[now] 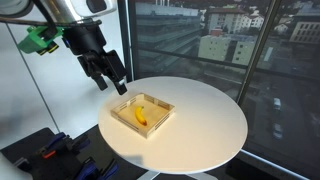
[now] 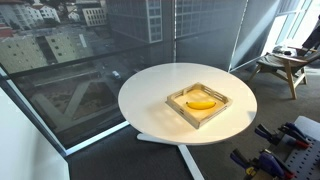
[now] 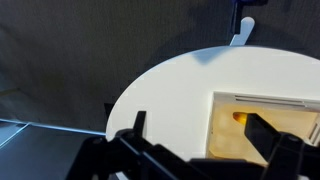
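A yellow banana (image 1: 140, 116) lies inside a shallow wooden tray (image 1: 161, 121) on the round white table. From the other side, exterior view 2 shows the whole banana (image 2: 201, 105) within the tray's low walls (image 2: 178, 104). My gripper (image 1: 111, 88) hangs high at the left, above and apart from the tray. In the wrist view the gripper is open, its two dark fingers wide apart with only table and tray beneath. There, just a bit of the banana (image 3: 240, 117) shows beside the right finger, which covers the rest.
Around the tray, the white tabletop (image 1: 205, 105) is bare. Tall windows stand behind the table. A wooden chair (image 2: 285, 65) is far off at the right in exterior view 2.
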